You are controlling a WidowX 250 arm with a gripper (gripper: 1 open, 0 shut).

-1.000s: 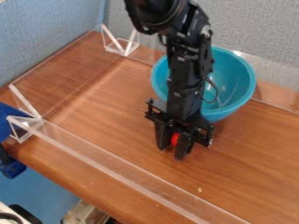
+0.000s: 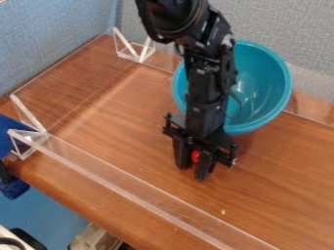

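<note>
My black gripper (image 2: 198, 156) is low over the wooden table, its fingers down around a small red object (image 2: 196, 155) that is mostly hidden by them. Whether the fingers press on it cannot be made out. Directly behind the gripper stands a teal bowl (image 2: 264, 88), partly covered by the arm.
Clear plastic edging (image 2: 131, 195) runs along the table's front, with clear brackets (image 2: 26, 137) at the left. A blue object (image 2: 11, 135) sits beyond the left edge. The wooden table (image 2: 104, 107) is clear left of the gripper.
</note>
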